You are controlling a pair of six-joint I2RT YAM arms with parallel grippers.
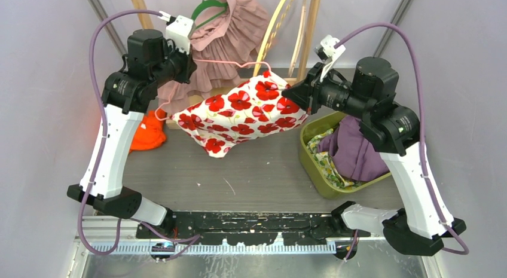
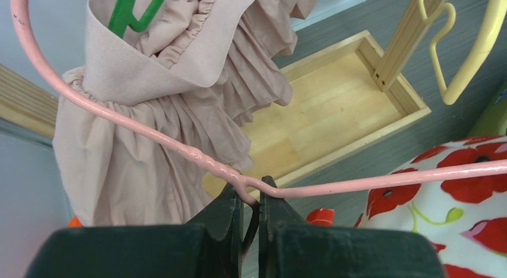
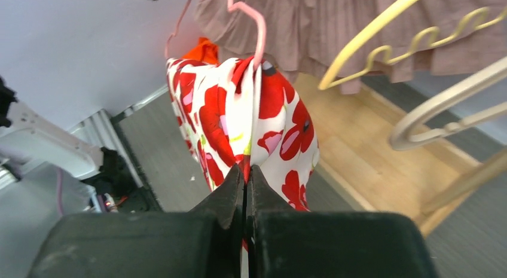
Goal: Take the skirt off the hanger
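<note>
A white skirt with red poppies (image 1: pixel 242 113) hangs from the two ends of a pink hanger (image 1: pixel 224 62), its waist stretched between them. My left gripper is shut on the middle of the hanger, where the pink arms (image 2: pixel 149 133) meet a dark hook stem. On the skirt's right side, my right gripper is shut on gathered cloth a little below the hanger's end (image 3: pixel 259 36). In the right wrist view that end still meets the top edge of the skirt (image 3: pixel 224 119).
Behind hangs a pink ruffled skirt (image 1: pixel 239 27) on a green hanger (image 1: pixel 209 12), beside empty yellow hangers (image 1: pixel 270 27) on a wooden rack. An olive bin (image 1: pixel 311 164) with a purple cloth (image 1: pixel 356 149) stands at right. Orange cloth (image 1: pixel 148 133) lies at left.
</note>
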